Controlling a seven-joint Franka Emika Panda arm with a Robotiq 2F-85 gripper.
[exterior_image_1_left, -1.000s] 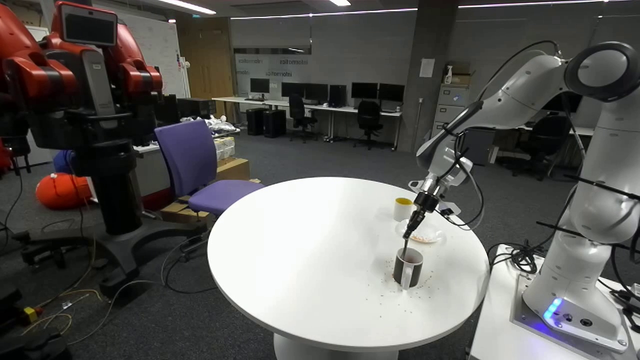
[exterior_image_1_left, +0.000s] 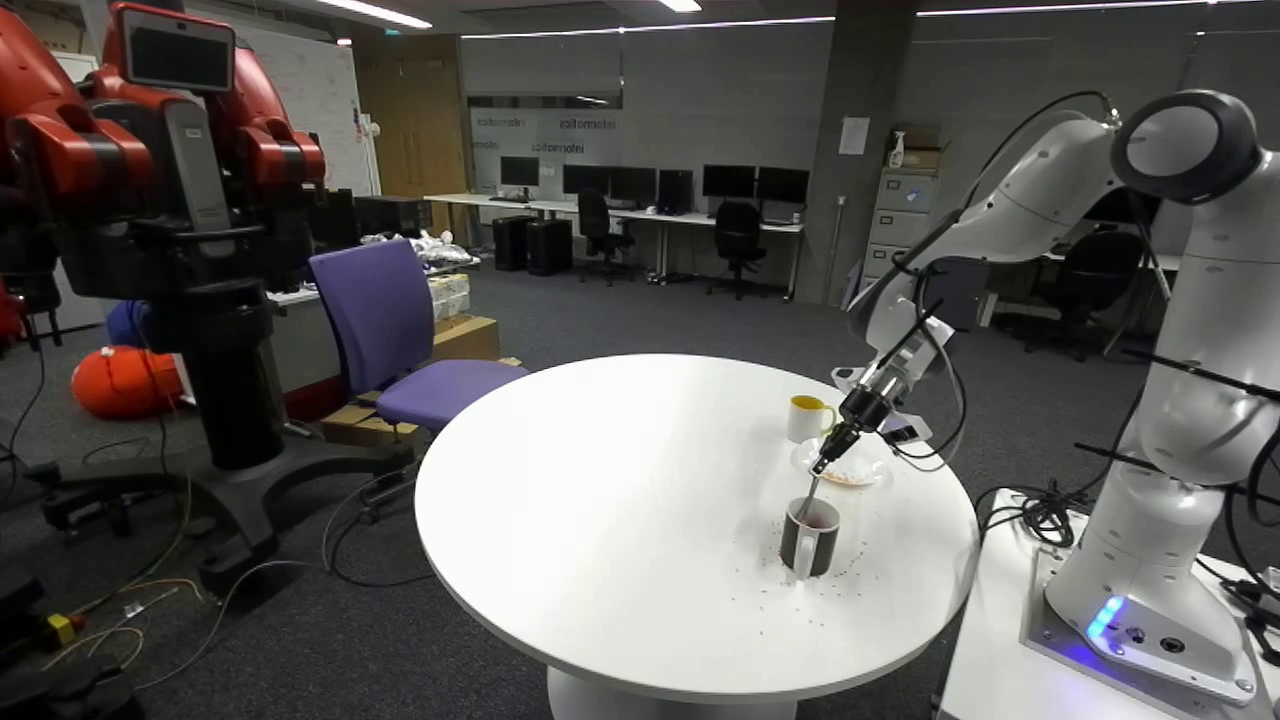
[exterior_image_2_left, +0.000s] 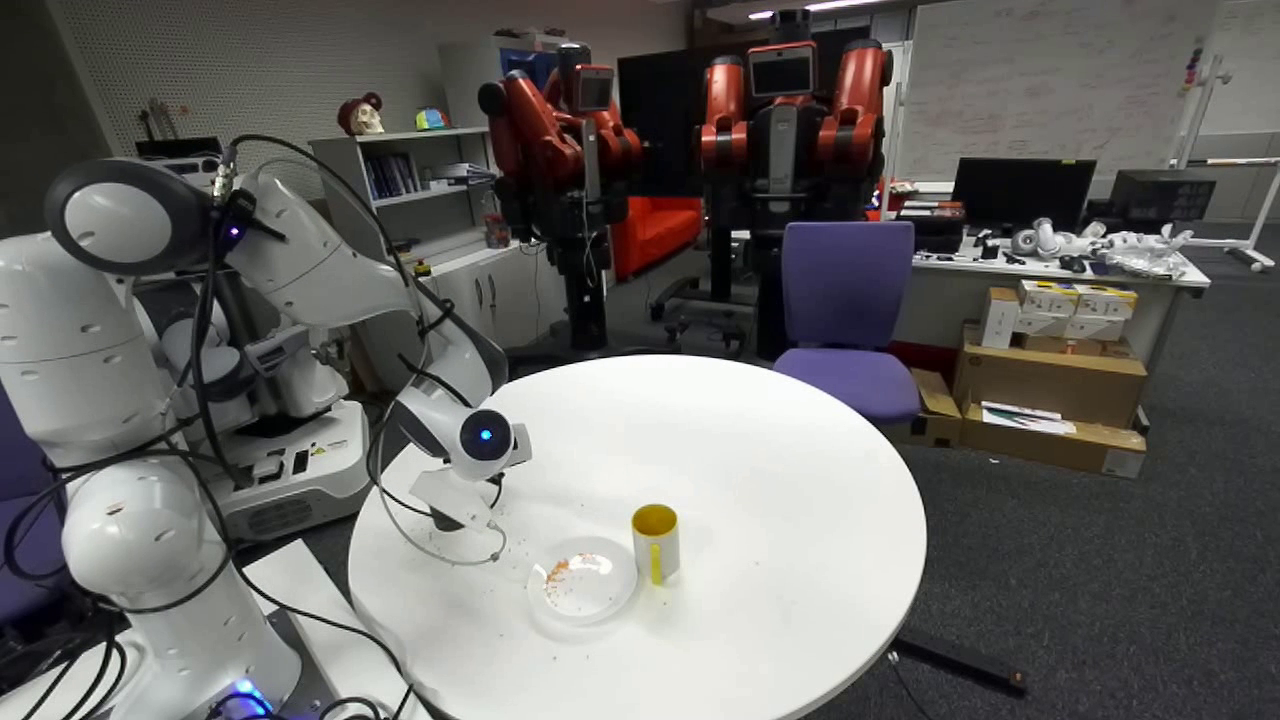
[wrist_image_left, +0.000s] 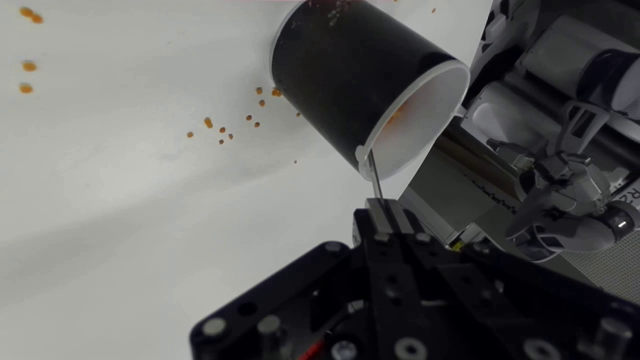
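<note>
In the wrist view a thin metal utensil (wrist_image_left: 375, 175) runs from between my fingertips into a dark mug with a white rim (wrist_image_left: 354, 72). My gripper is shut on the handle, just outside the rim; the utensil's lower end is hidden inside the mug. Orange bits show within. From the first exterior view, the dark mug (exterior_image_1_left: 810, 550) stands upright on the white table, with the slanting utensil (exterior_image_1_left: 811, 490) below my gripper (exterior_image_1_left: 821, 464). My arm's wrist hides most of the mug in the second exterior view.
A clear plate (exterior_image_2_left: 584, 583) holding orange bits sits near a white mug with a yellow inside (exterior_image_2_left: 656, 547). Small orange crumbs (wrist_image_left: 208, 122) lie scattered around the dark mug. The left part of the round table (exterior_image_1_left: 600, 480) is bare.
My gripper has shifted slightly right, tilting more. The utensil leans further, and the dark mug stands slightly further left in the first exterior view.
</note>
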